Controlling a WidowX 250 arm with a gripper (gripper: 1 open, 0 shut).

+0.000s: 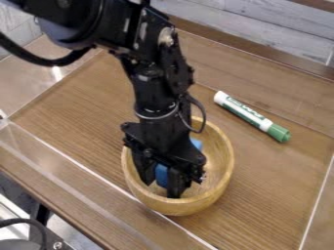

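My black gripper (170, 176) reaches down into a round wooden bowl (206, 195). Inside the bowl, partly hidden behind the gripper, is a blue object (196, 144), its shape unclear. The fingers are mostly dark and overlapping, and the gripper looks shut on the blue object.
A green and white tube (251, 116) lies on the wooden table (92, 107) to the right, behind the bowl. The table's left and back are clear. A whitish wall lies beyond the back edge, and dark cables are at the lower left.
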